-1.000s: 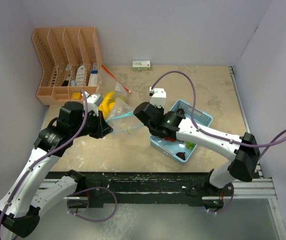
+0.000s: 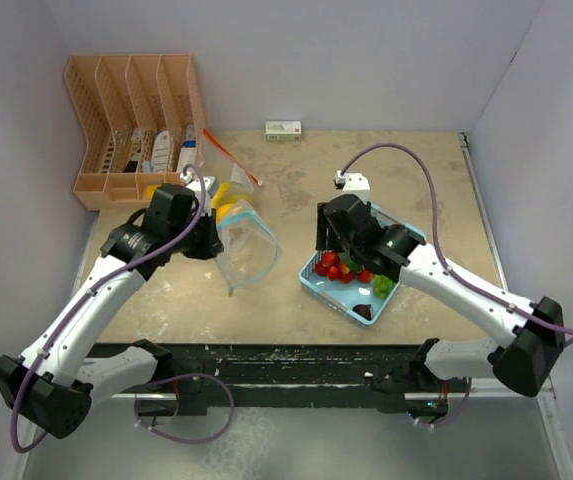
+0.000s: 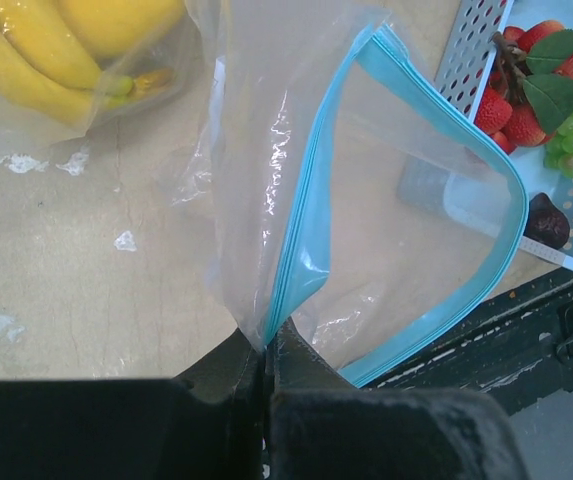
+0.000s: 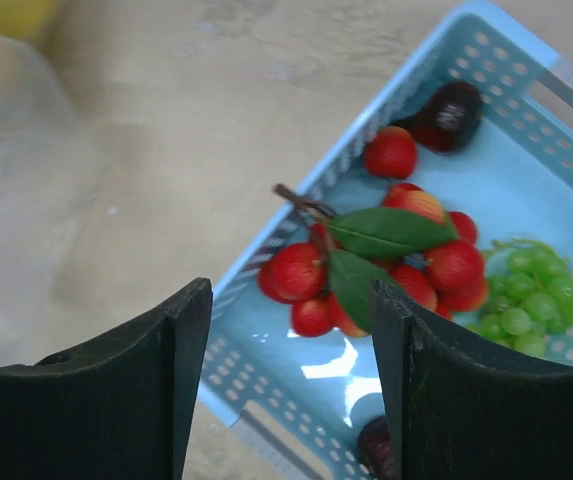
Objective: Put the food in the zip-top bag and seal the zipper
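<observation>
My left gripper is shut on the edge of a clear zip bag (image 2: 251,250) with a blue zipper, whose mouth hangs wide. Bananas (image 3: 46,60) lie in clear plastic behind it. My right gripper, its fingers apart and nothing seen between them, hangs over the blue basket (image 2: 366,315). The basket holds red fruits (image 4: 296,270) with leaves (image 4: 386,230), green grapes (image 4: 536,300) and dark items (image 4: 446,115).
An orange divided rack (image 2: 106,80) stands at the back left, a small box (image 2: 283,130) at the back centre. The table is clear between them and at the right side.
The right gripper has moved right, away from the bag to above the basket. The left gripper has shifted slightly, and the bag's mouth now hangs more open in the top view.
</observation>
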